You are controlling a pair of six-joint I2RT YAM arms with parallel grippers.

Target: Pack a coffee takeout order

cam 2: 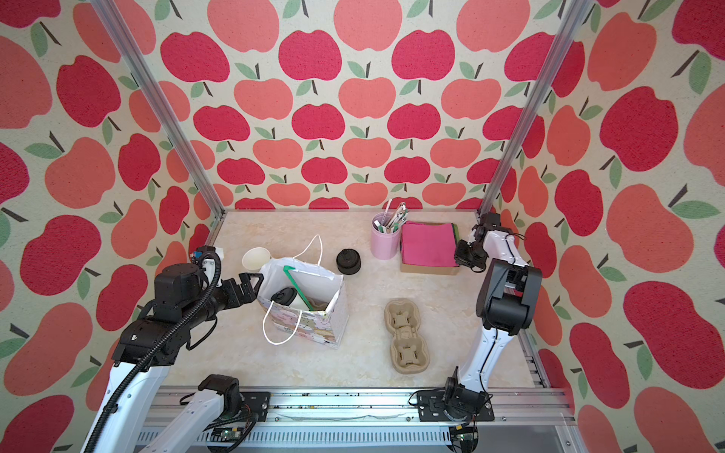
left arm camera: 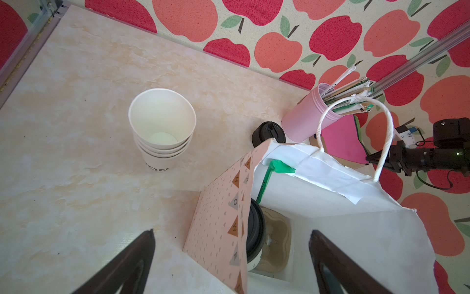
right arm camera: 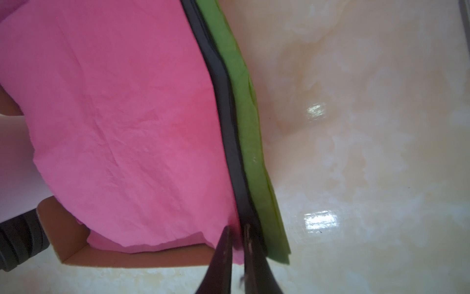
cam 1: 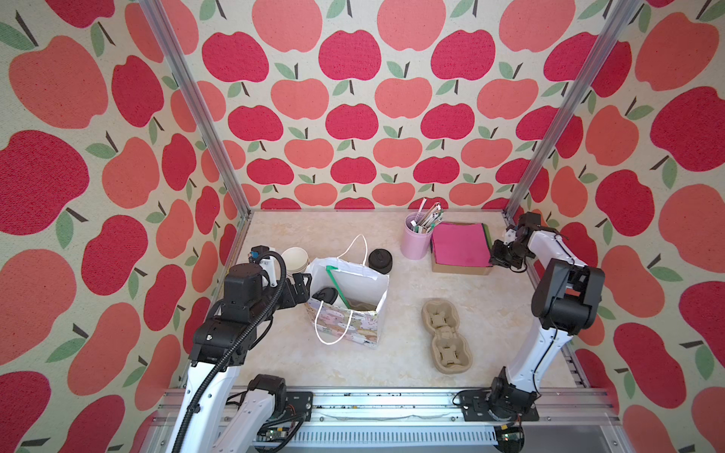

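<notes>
In the right wrist view, pink napkins (right arm camera: 146,137) lie on top of a black one and green ones (right arm camera: 244,117) in a brown cardboard box (right arm camera: 142,257). My right gripper is at their near right corner, its fingers close together with a narrow gap. Whether a napkin is pinched there is unclear. The left gripper stands open, empty, above the left wall of a white-lined paper bag (left arm camera: 367,230). Inside the bag are a black-lidded cup (left arm camera: 254,230), a green-wrapped item (left arm camera: 266,178) and a brown carrier (left arm camera: 279,235).
Stacked white cups (left arm camera: 161,120) stand left of the bag. Black lids (cam 1: 380,261) and a pink holder (cam 1: 415,241) of wrapped straws and sticks stand at the back. An empty cardboard cup carrier (cam 1: 447,336) lies front right. Table between bag and carrier is clear.
</notes>
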